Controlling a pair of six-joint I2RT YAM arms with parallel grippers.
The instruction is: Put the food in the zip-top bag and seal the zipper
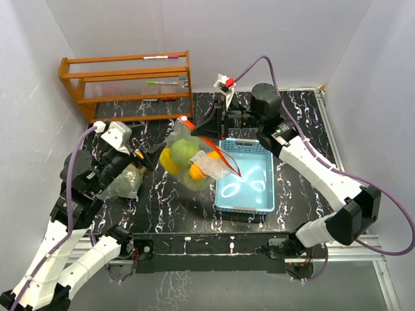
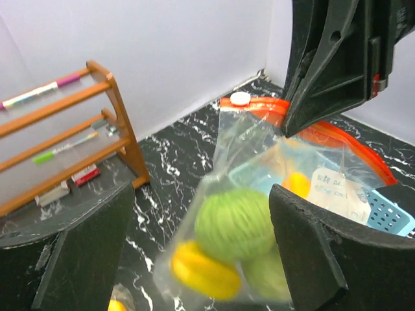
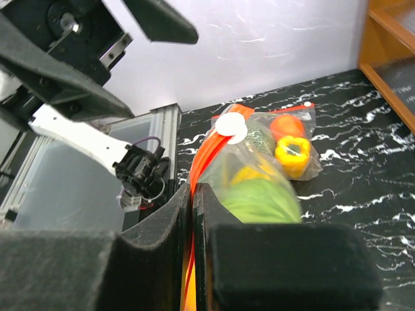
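A clear zip bag [image 1: 185,150] with a red zipper edge holds green, yellow and orange food and hangs lifted above the table. My right gripper is shut on its red zipper edge [image 3: 214,146]. Across the bag's top, the white slider [image 2: 240,98] sits near one end of the zipper. My left gripper stands open, the bag's body in front of its fingers and nothing visibly held. The green food [image 2: 235,223] and a yellow piece [image 2: 206,271] rest low in the bag.
A second filled bag [image 1: 126,184] lies at the left of the dark marbled table, below my left arm. The empty blue basket [image 1: 266,181] is right of centre. Behind them stands a wooden rack [image 1: 130,84] with pens.
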